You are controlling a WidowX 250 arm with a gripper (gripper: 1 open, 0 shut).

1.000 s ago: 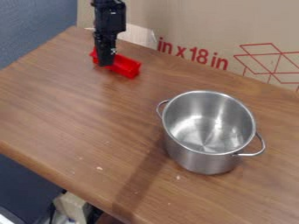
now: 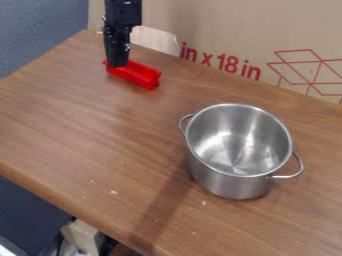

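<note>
My black gripper (image 2: 118, 56) hangs at the top left, just over the left end of a red bar-shaped object (image 2: 140, 76) lying on the wooden table (image 2: 94, 140). Whether its fingers are open or shut, or touch the red object, is hard to tell. A steel pot (image 2: 241, 150) with two side handles stands at the right.
A cardboard sheet (image 2: 254, 45) with red print lines the back of the table, with a white piece beside the gripper. A blue-grey surface lies off the left edge. The left and front of the tabletop are clear.
My gripper has moved slightly up and left, uncovering more of the red object, which lies in about the same place. The pot has not moved.
</note>
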